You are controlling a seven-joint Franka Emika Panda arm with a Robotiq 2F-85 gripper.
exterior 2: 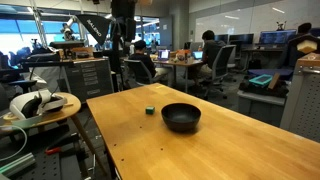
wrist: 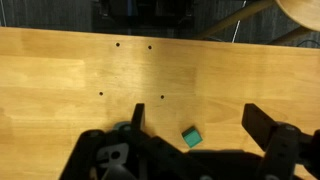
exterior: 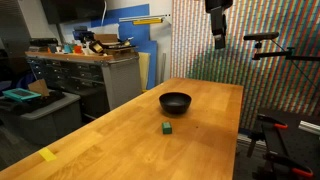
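A small green block (exterior: 167,128) lies on the wooden table, a short way from a black round bowl (exterior: 175,103). In the second exterior view the bowl (exterior 2: 181,120) stands upright to the right of the block (exterior 2: 150,110). High above the table hangs my gripper (exterior: 219,43), well clear of both. Seen from the wrist, the gripper is open, its fingers wide apart, and the block (wrist: 192,136) shows far below between them. I cannot make out the bowl in that view.
Bare wooden tabletop (exterior: 110,145) stretches around the block and bowl. A strip of yellow tape (exterior: 47,154) marks its near left part. Behind stands a grey workbench (exterior: 85,75) with tools on top. In the second exterior view, people sit at desks beyond the table.
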